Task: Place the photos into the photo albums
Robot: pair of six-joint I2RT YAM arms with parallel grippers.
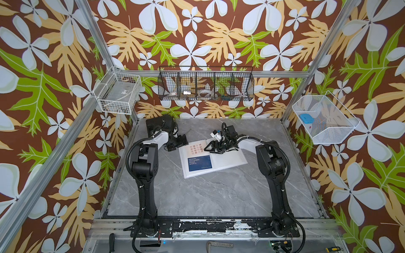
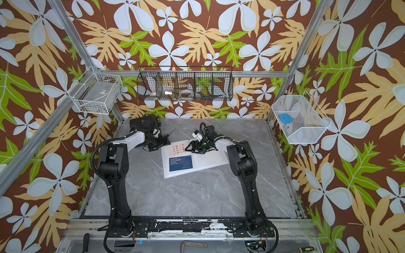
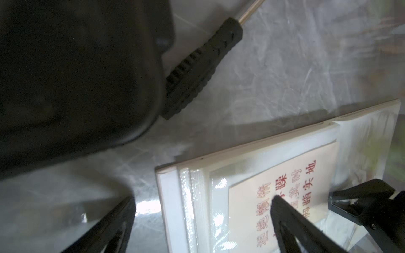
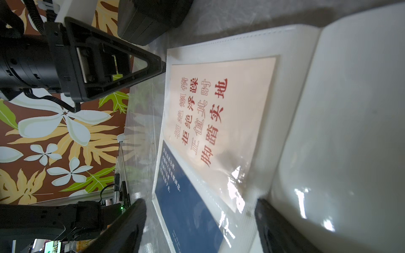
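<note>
The photo album [image 1: 227, 160] lies spread on the table, turned slightly, its right page [image 4: 350, 126] blank. On the left page are a pale pink card with red characters [image 4: 211, 113] and, below it, a dark blue card [image 4: 183, 206], both appearing to lie under clear film. My left gripper is open at the album's left edge, with the white border between its fingers and its right finger over the pink card. My right gripper stands open above the album near the middle fold. Neither holds anything.
A black container [image 3: 76, 80] stands behind the left gripper, with a black-handled tool [image 3: 202, 67] beside it. Wire baskets [image 1: 205, 85] hang on the walls. The table in front of the album is clear.
</note>
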